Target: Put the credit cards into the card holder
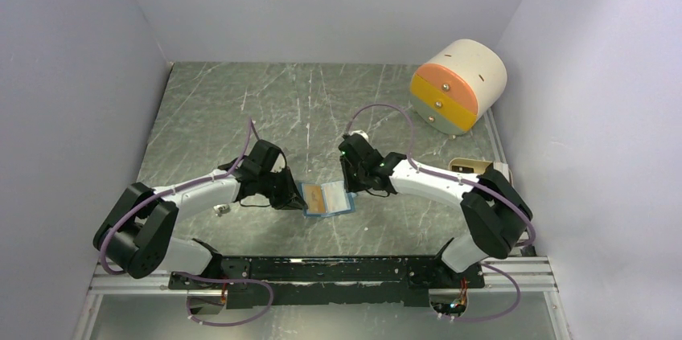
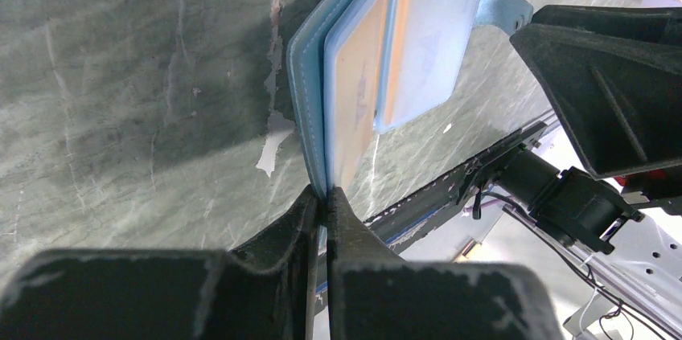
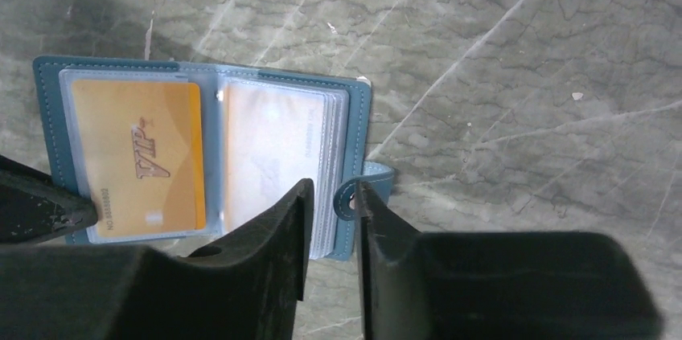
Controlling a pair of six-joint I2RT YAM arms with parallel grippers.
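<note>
The blue card holder [image 1: 329, 215] lies opened out on the table between my two arms. In its left pocket sits an orange card [image 3: 137, 155]; the right side shows clear, whitish sleeves [image 3: 273, 147]. My left gripper is shut on the holder's left edge. Over the holder's right edge, my right gripper is part open, its fingertips apart, with the sleeves' edge and the blue clasp strap [image 3: 376, 179] seen beyond them. Whether the fingers touch the holder cannot be told.
At the back right stands a rounded cabinet [image 1: 458, 87] with coloured drawers. An open tan box [image 1: 469, 165] lies at the right, partly behind my right arm. A small pale object [image 1: 221, 210] rests near my left arm. The back left of the table is clear.
</note>
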